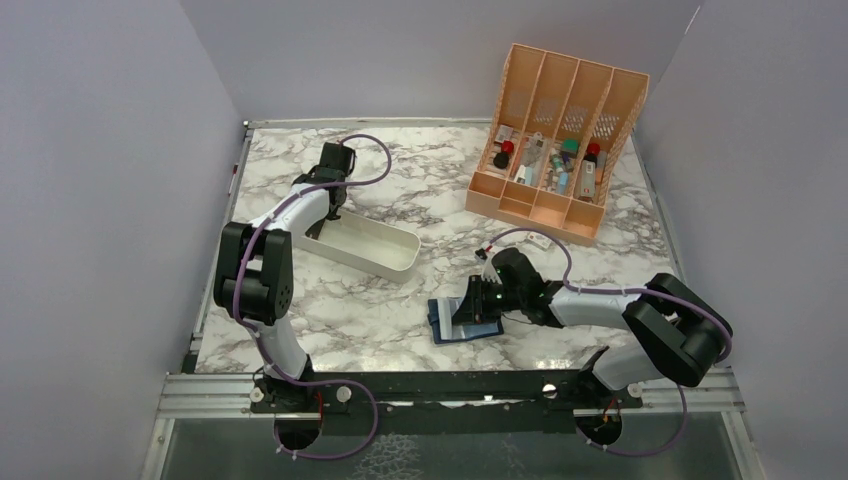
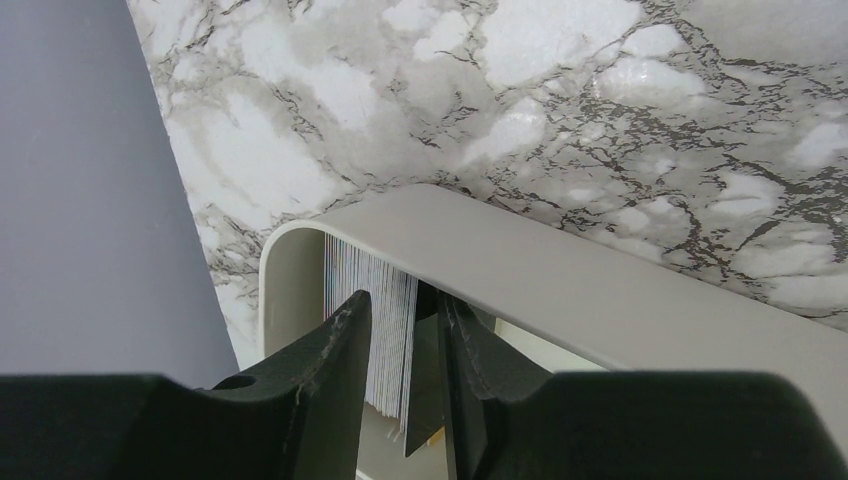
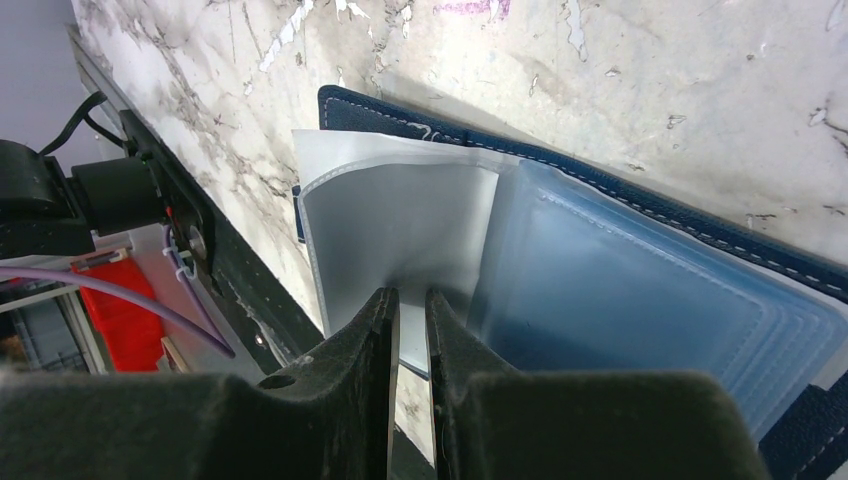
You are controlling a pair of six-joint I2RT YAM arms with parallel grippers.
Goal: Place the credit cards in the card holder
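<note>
In the left wrist view, a stack of thin white cards (image 2: 380, 330) stands on edge at the end of a white bin (image 1: 385, 255), with a dark piece beside it. My left gripper is part open at the stack, fingertips beside its right end; whether anything is between them is unclear. The card holder (image 3: 660, 290), dark blue with stitched edges and clear sleeves, lies open near the table's front. My right gripper is over a white sleeve on it, fingertips slightly apart, with no card visible between them.
A peach organizer (image 1: 530, 210) with small bottles and items stands at the back right, a small white item (image 1: 538, 241) in front of it. The marble table is clear between bin and holder.
</note>
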